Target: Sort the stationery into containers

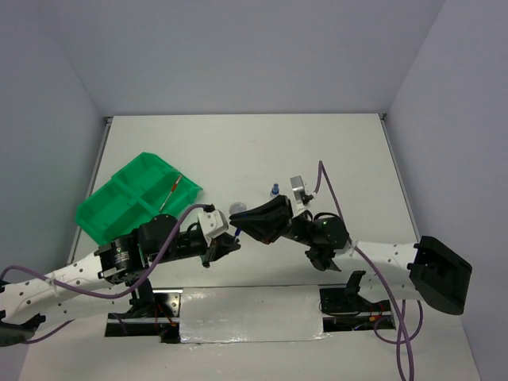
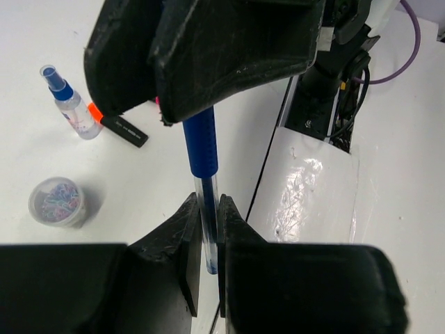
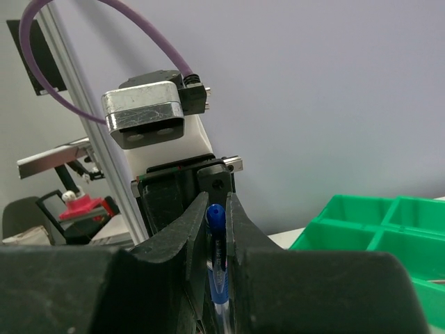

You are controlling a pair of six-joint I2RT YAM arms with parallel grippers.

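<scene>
A pen with a blue grip and clear barrel (image 2: 201, 145) is held between both arms. My left gripper is shut on its clear barrel, and the back end sticks out below the fingers. At the other end, my right gripper is shut on the same pen (image 3: 217, 217), whose blue end shows between the fingertips. From above, the two grippers almost meet over the table's front middle. The green divided container (image 1: 103, 208) lies at the left, a red-and-white pen (image 1: 174, 189) in it.
A clear bottle with a blue top (image 2: 75, 111) stands behind the grippers, beside a black marker with an orange end (image 2: 124, 129). A round tub of clips (image 2: 58, 202) is close by. The table's back and right are bare.
</scene>
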